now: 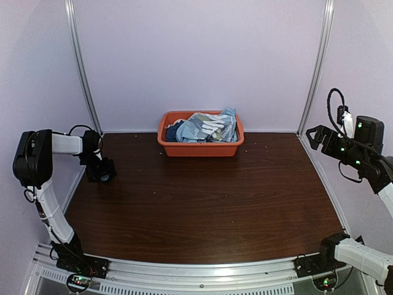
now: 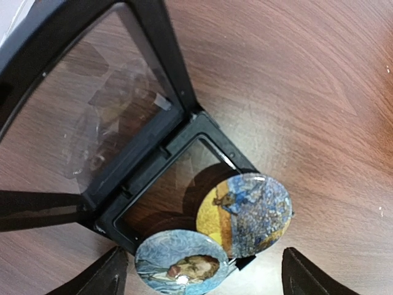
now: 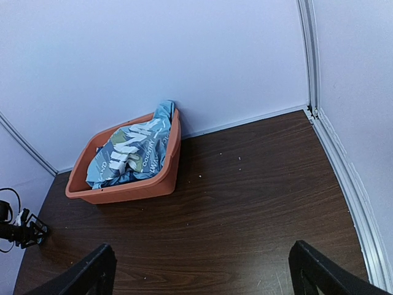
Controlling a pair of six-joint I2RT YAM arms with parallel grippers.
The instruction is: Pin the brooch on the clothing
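Two round brooches rest at the edge of a black-framed box in the left wrist view: a blue one with a figure [image 2: 166,252] and a yellow-and-blue one [image 2: 261,212]. My left gripper is open just over them, one finger [image 2: 101,276] left of the blue brooch and the other to the right. Neither finger visibly touches a brooch. Folded blue printed clothing [image 1: 206,126] lies in an orange basket [image 1: 199,149] at the back of the table. High at the right side, my right gripper hangs open and empty.
The black box [image 2: 129,163] has clear panels and lies near the table's left edge. The brown tabletop [image 1: 202,209] is bare through the middle and front. Pale walls [image 1: 196,55] enclose the back and sides.
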